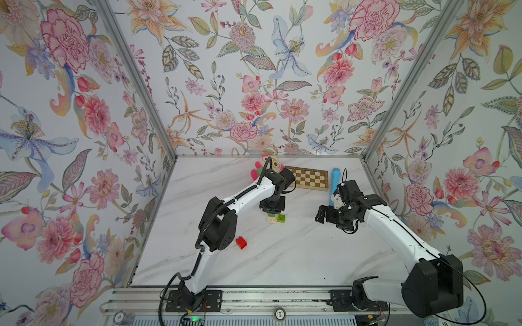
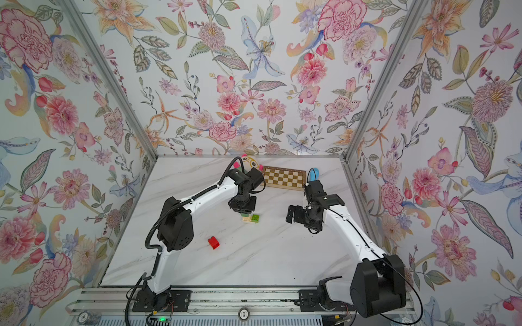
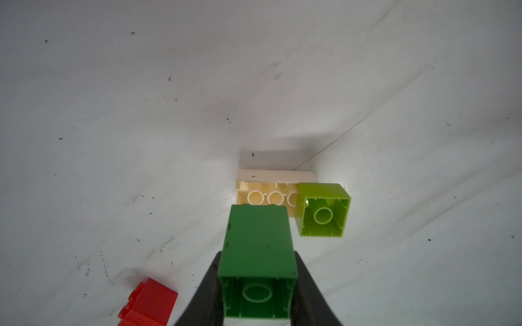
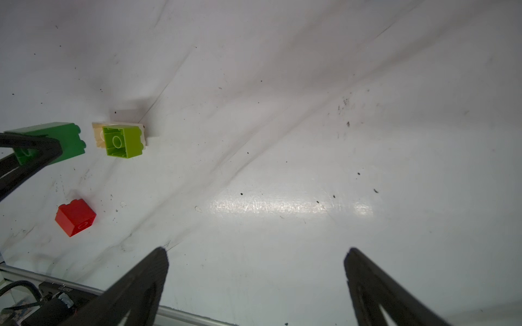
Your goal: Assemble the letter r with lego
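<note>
My left gripper is shut on a dark green brick (image 3: 258,236), holding it above the table. In the left wrist view this brick hides part of a cream brick (image 3: 263,176) that lies with its hollow underside up. A lime green brick (image 3: 324,212), also hollow side up, sits over the cream brick's right end. The red brick (image 4: 75,217) lies on its own, nearer the front edge, in the right wrist view. My right gripper is open, its fingers wide apart over bare table to the right of the bricks.
At the back of the table stand a pink and yellow toy (image 2: 249,162), a checkered board (image 1: 307,178) and a blue object (image 1: 335,176). The left part and the front middle of the table are free.
</note>
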